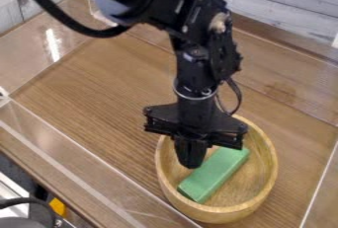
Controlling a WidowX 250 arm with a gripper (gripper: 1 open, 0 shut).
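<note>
A black robot arm reaches down from the top of the view to my gripper (191,157), which points downward over the left part of a round yellow-tan bowl (260,188). The fingertips are shut, and nothing shows between them. A green rectangular block (211,174) lies diagonally inside the bowl, just to the right of and below the fingertips. The back of the bowl is partly hidden behind the gripper body.
The wooden table (99,94) is clear to the left and behind the bowl. A clear raised edge runs along the lower left, with dark cables and a small yellow item beyond it. A pale slatted wall stands at the back.
</note>
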